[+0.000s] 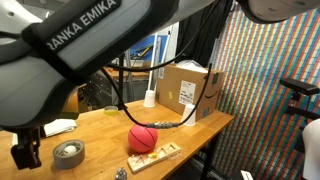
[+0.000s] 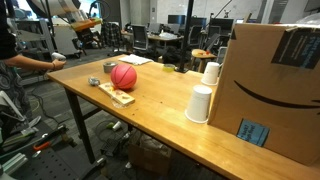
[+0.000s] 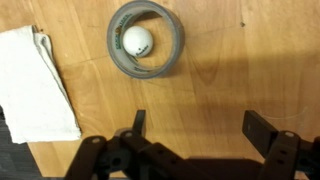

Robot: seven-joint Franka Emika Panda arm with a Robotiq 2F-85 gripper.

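Note:
My gripper stands open above the wooden table, its two dark fingers wide apart and only bare wood showing between them. Ahead of the left finger in the wrist view lies a grey tape roll [image 3: 173,52], flat on the table. A small white ball [image 3: 138,41] sits inside its ring. In the first exterior view the gripper [image 1: 25,153] hangs just left of the tape roll [image 1: 69,153], apart from it. A white cloth [image 3: 35,88] is spread at the left of the wrist view.
A red ball [image 1: 142,138] and a light wooden piece [image 1: 154,157] lie close together right of the roll. White cups [image 2: 198,104] and a large cardboard box [image 2: 268,95] occupy the far end. Bare tabletop [image 2: 165,100] separates the red ball from the cups.

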